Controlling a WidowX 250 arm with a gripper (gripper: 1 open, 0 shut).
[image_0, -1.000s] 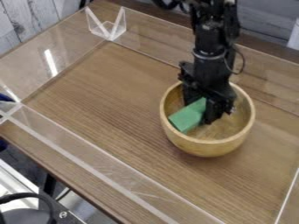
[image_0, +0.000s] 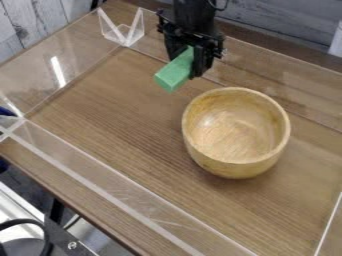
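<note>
My gripper (image_0: 187, 56) is at the upper middle of the camera view, shut on a green block (image_0: 175, 72), which hangs tilted above the wooden floor. A tan round bowl (image_0: 234, 150) sits to the lower right of it, with nothing seen inside.
A clear plastic container (image_0: 123, 28) stands at the upper left. Transparent edging runs along the left side, and black cables lie at the lower left. The wooden surface left of the bowl is clear.
The green block was down in the bowl. My gripper has lifted it out and carried it up and to the left, away from the bowl.
</note>
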